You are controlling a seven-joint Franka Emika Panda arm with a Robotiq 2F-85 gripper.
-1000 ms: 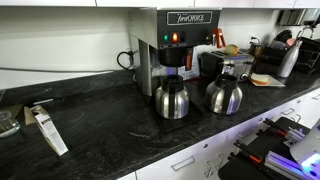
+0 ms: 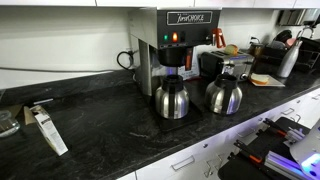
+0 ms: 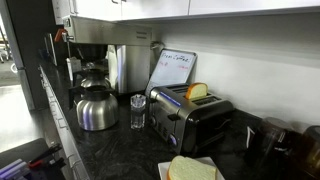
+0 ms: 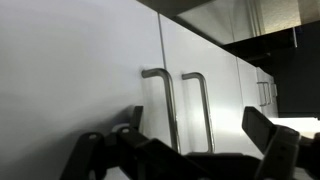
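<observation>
My gripper stands open in the wrist view, its dark fingers wide apart and nothing held between them. Beyond it are white cabinet doors with two upright metal handles, the left handle (image 4: 170, 105) and the right handle (image 4: 205, 108), both seen within the gap between the fingers. Whether a finger touches a door cannot be told. Part of the arm (image 2: 308, 150) shows at the lower right of exterior view 1, beside the counter front. On the counter, a coffee maker (image 2: 147, 60) has one steel carafe (image 2: 172, 98) beneath it and another carafe (image 2: 223, 95) to its right.
A toaster (image 3: 190, 122) with bread (image 3: 196, 91) in a slot stands by a clear glass (image 3: 138, 112). More bread (image 3: 190, 168) lies in front on a plate. An opened box (image 2: 48, 130) rests at the left; the dark counter (image 2: 100, 120) between it and the coffee maker is clear.
</observation>
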